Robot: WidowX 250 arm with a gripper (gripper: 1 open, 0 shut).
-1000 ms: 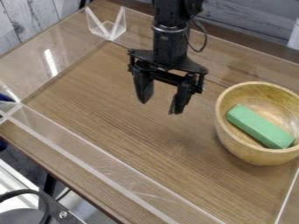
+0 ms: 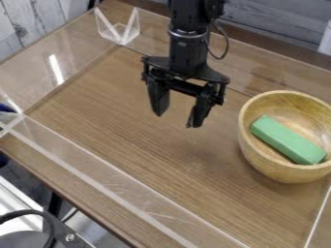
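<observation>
The black gripper (image 2: 179,102) hangs from the top centre over the wooden table, its two fingers spread open with nothing seen between them. To its right, a tan bowl (image 2: 251,161) holds a green rectangular block (image 2: 287,139) lying at a slant inside it.
The wooden table (image 2: 130,165) is clear at left, centre and front. A clear plastic piece (image 2: 116,26) is at the back left. Part of a dark object with a cable (image 2: 39,225) shows at the bottom left corner.
The gripper and arm have shifted very slightly down. The bowl and green block stay where they were.
</observation>
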